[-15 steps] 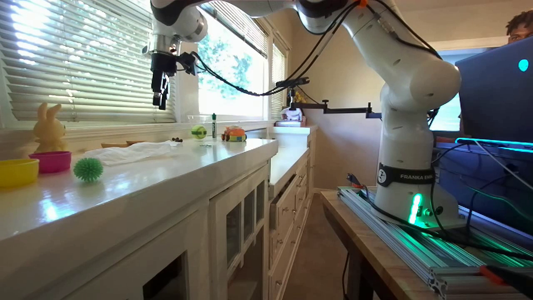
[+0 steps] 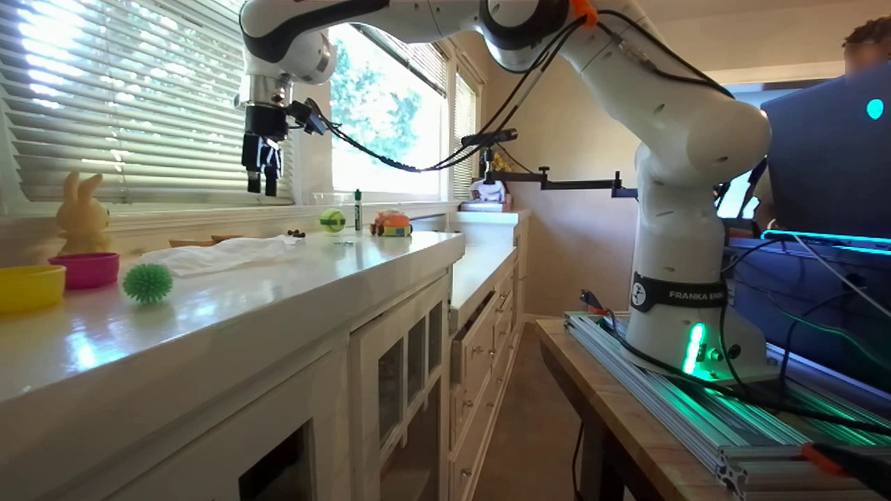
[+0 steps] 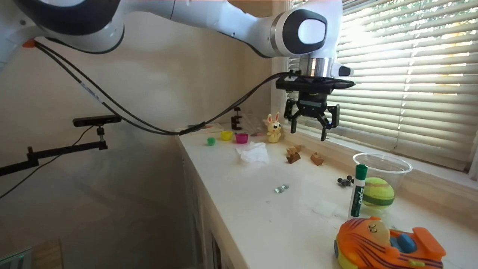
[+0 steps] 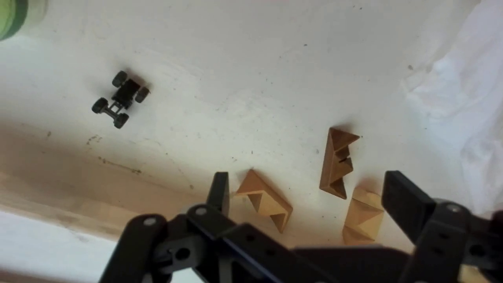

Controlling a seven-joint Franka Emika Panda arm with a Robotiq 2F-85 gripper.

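Observation:
High over the white counter, my gripper [image 3: 309,134] stands open, pointing down, with only air between its fingers. Below it in the wrist view lie several brown folded pieces: one [image 4: 267,199] near the left finger, a darker one [image 4: 337,162] further out between the two fingers, and a lighter one [image 4: 363,217] close beside the right finger. Off to the left in that view is a small black wheeled chassis [image 4: 125,96]. A crumpled white cloth or paper [image 4: 476,108] fills the right edge. The gripper touches none of these.
An orange toy car [image 3: 390,244], a green marker [image 3: 358,192] and a clear cup [image 3: 383,163] with a tennis ball [image 3: 378,192] stand at one end. A rabbit figure [image 3: 273,127], a yellow bowl [image 3: 226,135], a pink bowl [image 3: 242,138] and a green spiky ball [image 3: 211,141] stand at the other.
My gripper has come down a little and shifted slightly left in exterior view 1, and has turned so that both fingers show apart. The counter objects have not moved.

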